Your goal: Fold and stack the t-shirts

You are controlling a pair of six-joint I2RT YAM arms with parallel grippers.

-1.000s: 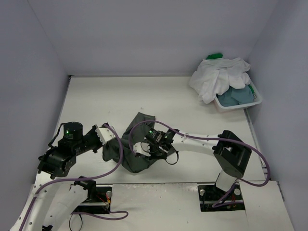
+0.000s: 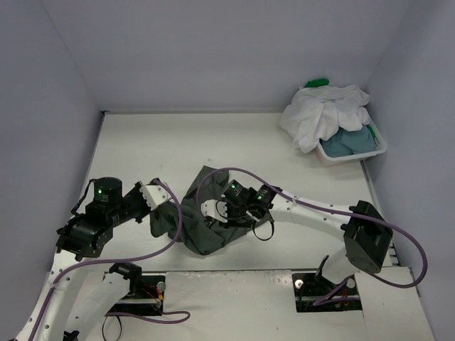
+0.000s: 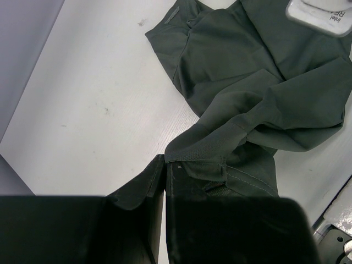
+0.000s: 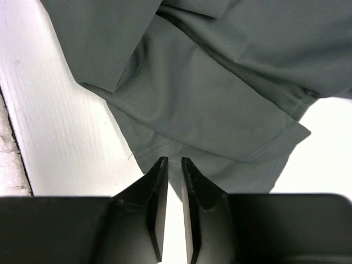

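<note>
A dark green t-shirt (image 2: 202, 234) lies crumpled on the white table. My left gripper is shut on a raised fold of it at the left, with more of the shirt (image 3: 236, 49) spread beyond. My right gripper hangs over the shirt near a stitched hem (image 4: 247, 154), its fingertips a little apart; no fabric shows clearly held between them.
A white bin (image 2: 378, 148) with white cloth (image 2: 320, 114) and blue cloth (image 2: 345, 142) stands at the back right. The back and left of the white table (image 2: 149, 142) are clear.
My right arm has shifted right from a second ago, over the shirt. The left gripper has moved very slightly.
</note>
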